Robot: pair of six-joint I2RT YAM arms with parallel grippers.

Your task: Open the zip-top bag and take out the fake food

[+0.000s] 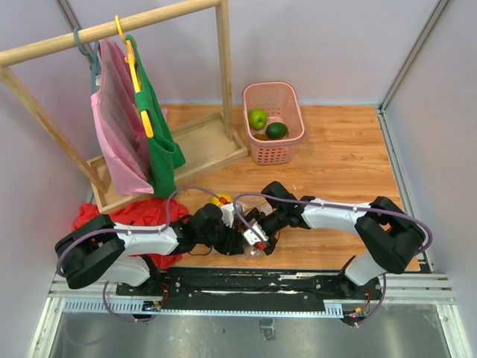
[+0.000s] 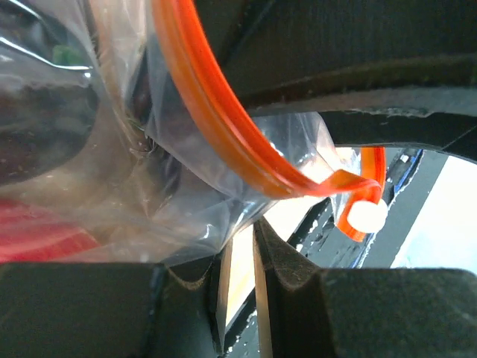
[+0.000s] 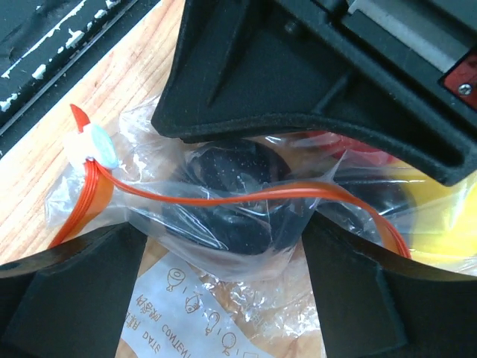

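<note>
A clear zip top bag (image 3: 223,224) with an orange zipper and white slider (image 3: 97,145) lies on the wood between my grippers, dark round items and red and yellow food inside. My left gripper is low at the bag's side, fingers nearly together; whatever they pinch is hard to see. My right gripper is over the bag, fingers apart at the zipper and film. Its body fills the upper left wrist view, and the left one's the upper right wrist view.
A pink basket (image 1: 273,156) with fruit stands at the back. A wooden rack (image 1: 223,45) with hanging cloths is left, red fabric (image 1: 97,212) below it. The right table area is clear.
</note>
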